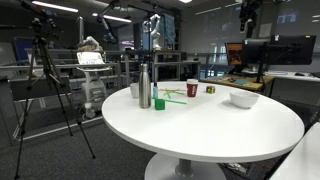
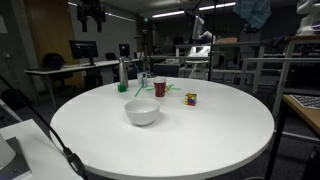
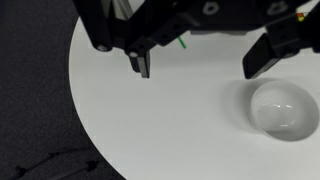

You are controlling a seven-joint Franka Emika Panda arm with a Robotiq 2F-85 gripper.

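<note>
In the wrist view my gripper hangs over the white round table, its fingers point(image 3: 259, 58) wide apart and nothing between them. A white bowl point(image 3: 284, 109) sits on the table below and to the right of the fingers. The exterior views also show this bowl point(image 1: 243, 98) point(image 2: 142, 111) near the table's edge, looking empty from above. A dark red cup point(image 1: 192, 88) point(image 2: 160, 87) stands farther in. Beside it is a small multicoloured cube point(image 2: 190, 99). A steel bottle point(image 1: 145, 86) stands upright near a small green object point(image 1: 160, 105).
Thin green pieces point(image 1: 174, 99) lie near the bottle, and a white mug point(image 1: 135, 90) stands behind it. Much of the white table point(image 2: 215, 130) is bare. A tripod point(image 1: 43, 75) stands on the floor beyond its left side in exterior view 1.
</note>
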